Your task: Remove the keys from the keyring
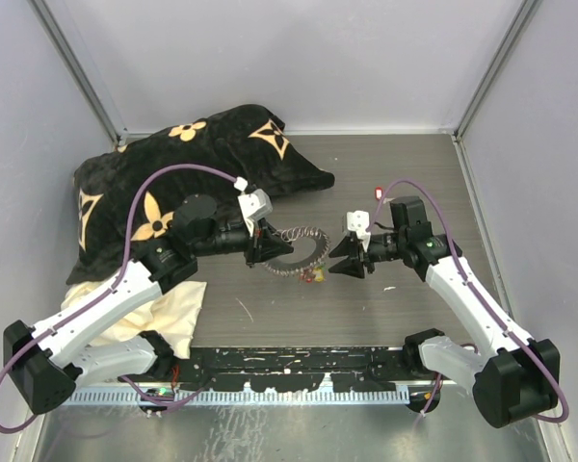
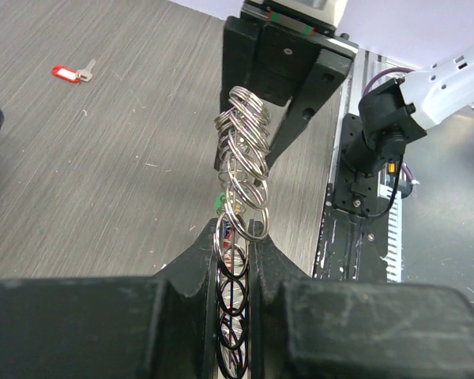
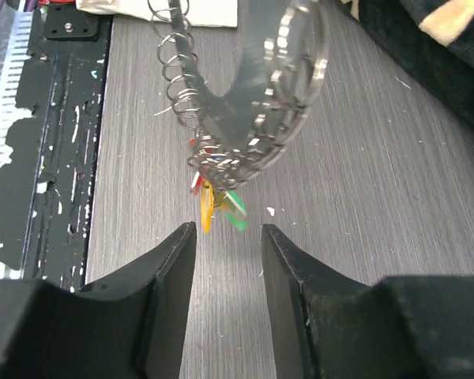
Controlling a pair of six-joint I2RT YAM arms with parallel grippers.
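Note:
My left gripper [image 1: 264, 245] is shut on a large coiled-wire keyring [image 1: 303, 231]; its coils [image 2: 245, 158] rise between the fingertips in the left wrist view. Coloured tags show at the ring's lower right part, yellow, green and red ones [image 3: 208, 207] in the right wrist view. My right gripper [image 1: 354, 255] is open beside the ring, its two fingers apart below the hanging keys in its own view, with nothing between them.
A loose key with a red tag lies on the grey floor at the back right. A black patterned cushion [image 1: 202, 154] fills the back left, a cream cloth [image 1: 164, 318] the front left. The middle right floor is clear.

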